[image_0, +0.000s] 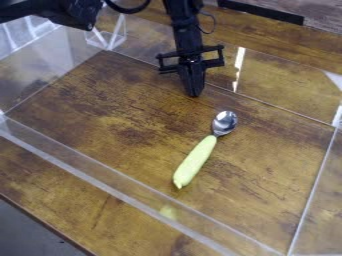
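Observation:
The black gripper (190, 80) hangs over the back middle of the wooden table, its fingers low near the surface; how far they are apart is hard to tell, and nothing clear shows between them. In front of it and to the right lies a spoon with a silver bowl (223, 123) and a long pale green handle (194, 162), pointing toward the front.
The wooden table (94, 130) is clear left of the spoon and to its right. Clear low walls or sheets edge the work area at left, front and right. A dark strip runs along the upper right.

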